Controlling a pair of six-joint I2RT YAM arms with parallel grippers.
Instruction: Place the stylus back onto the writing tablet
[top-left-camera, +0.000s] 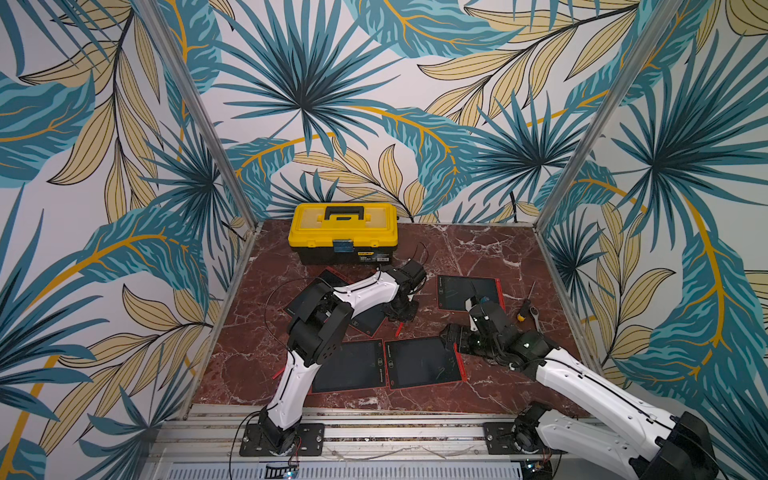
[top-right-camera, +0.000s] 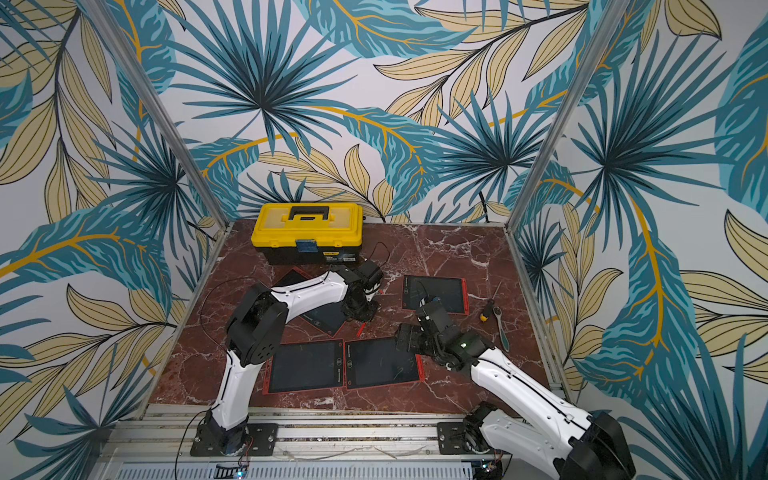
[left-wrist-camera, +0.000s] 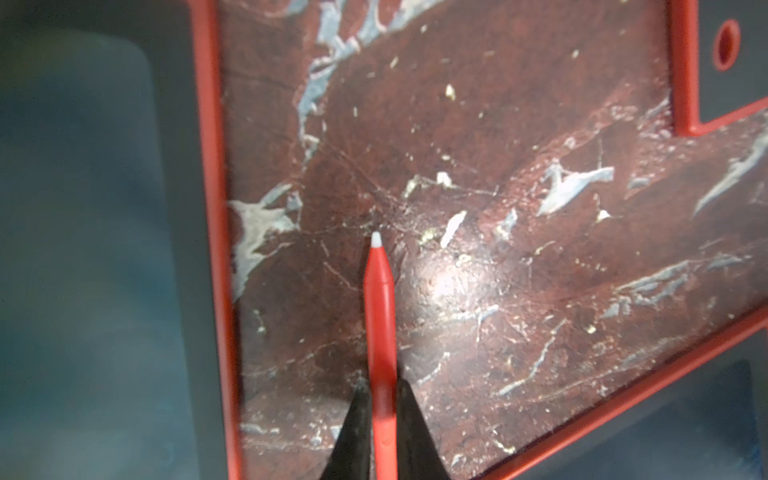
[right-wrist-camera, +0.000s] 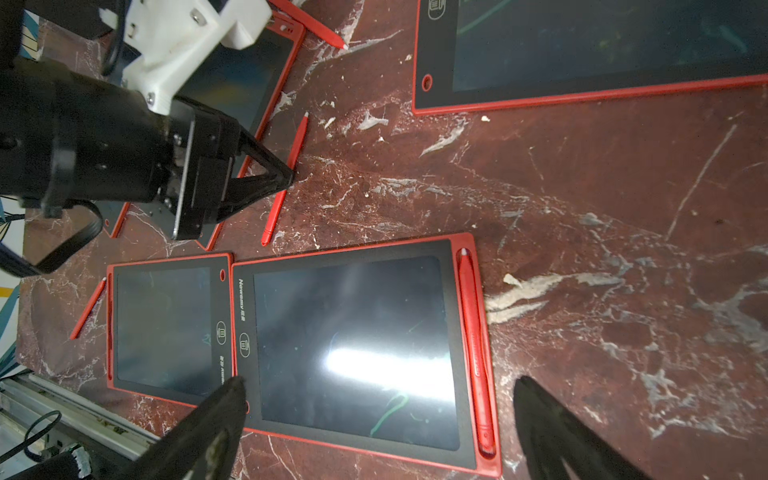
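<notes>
A red stylus with a white tip is pinched by my left gripper, which is shut on its shaft. It lies on or just above the red marble, in the gap between the tablets. In the right wrist view the left fingers close around the middle of this stylus. The angled writing tablet is partly hidden by the left arm. My right gripper stands open above the front right tablet, whose stylus rests in its side slot.
The front left tablet has a loose stylus beside it. Another stylus lies near the angled tablet. A back right tablet, a yellow toolbox, a screwdriver and a wrench also occupy the table.
</notes>
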